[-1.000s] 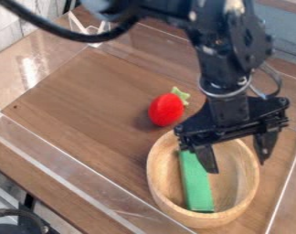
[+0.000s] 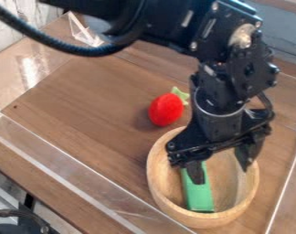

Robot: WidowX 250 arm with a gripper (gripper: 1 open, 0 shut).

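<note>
My black gripper (image 2: pixel 220 163) is open, tilted over a wooden bowl (image 2: pixel 166 196), its fingers reaching down into the bowl's upper part. A green block (image 2: pixel 198 196) lies in the left part of the bowl, its top end partly hidden behind a finger. Whether that finger touches the block I cannot tell. A red strawberry-like toy (image 2: pixel 165 111) with a green leaf rests on the wood to the upper left of the bowl.
The wooden surface (image 2: pixel 78 110) is clear to the left. Clear plastic edging runs along the front and sides. A black cable crosses the top left, and a grey panel stands behind at the right.
The gripper has shifted left and its angle has changed, bringing a finger over the upper end of the green block. The bowl and strawberry toy look unmoved.
</note>
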